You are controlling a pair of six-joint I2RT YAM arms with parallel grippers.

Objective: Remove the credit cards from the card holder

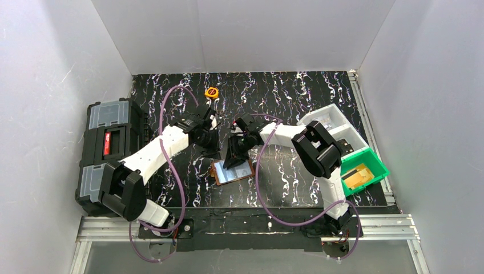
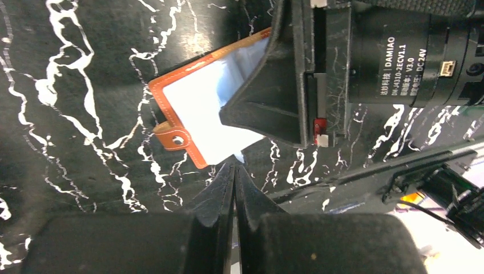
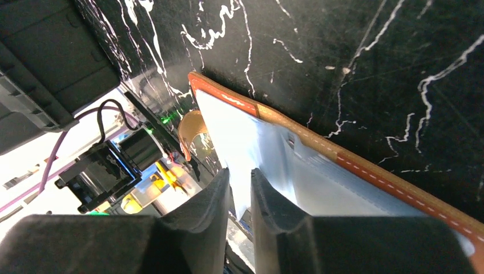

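Note:
The card holder (image 1: 234,173) lies opened out on the table, a brown-edged wallet with pale clear sleeves and a snap tab (image 2: 170,136) on its left side. My right gripper (image 1: 228,166) is over the holder's left part. In the right wrist view its fingers (image 3: 218,191) stand a small gap apart, with the whitish sleeve (image 3: 242,137) showing between and beyond them. Whether they touch it, I cannot tell. Up and to the left of the holder, my left gripper is shut, with nothing visible between its fingertips. No separate card can be made out.
A black toolbox (image 1: 112,157) stands at the left. At the right are a white divided box (image 1: 335,111) and a green tray (image 1: 381,173). An orange tape measure (image 1: 212,92) lies at the back. Bare table surrounds the holder on its near side.

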